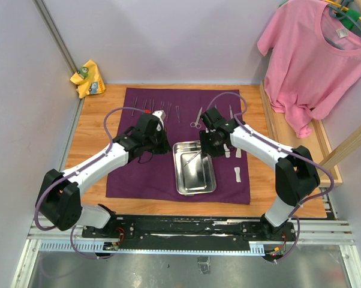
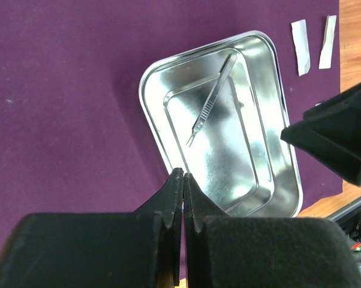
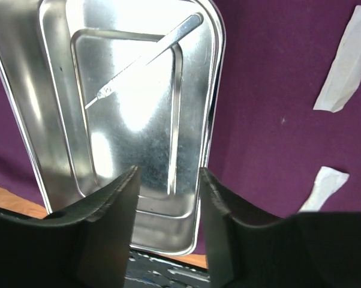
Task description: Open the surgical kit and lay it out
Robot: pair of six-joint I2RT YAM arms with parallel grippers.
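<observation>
The steel tray (image 1: 180, 186) lies near the middle of the purple cloth (image 1: 138, 180). Inside it a scalpel rests at a slant, its handle toward one corner; the right wrist view also has the scalpel (image 3: 144, 60), clear of the fingers. My left gripper is shut above the cloth by the tray's left edge, nothing showing between its fingertips. Over the tray's right side hovers my right gripper, partly open, with only tray and cloth visible between its fingers. White strips (image 1: 237, 174) lie on the cloth right of the tray.
Scissor-like tools (image 1: 198, 117) and slim instruments (image 1: 177, 114) lie in a row along the cloth's back part. A yellow bag (image 1: 88, 79) stands back left; a pink shirt (image 1: 312, 60) hangs back right. Bare cloth is free left of the tray.
</observation>
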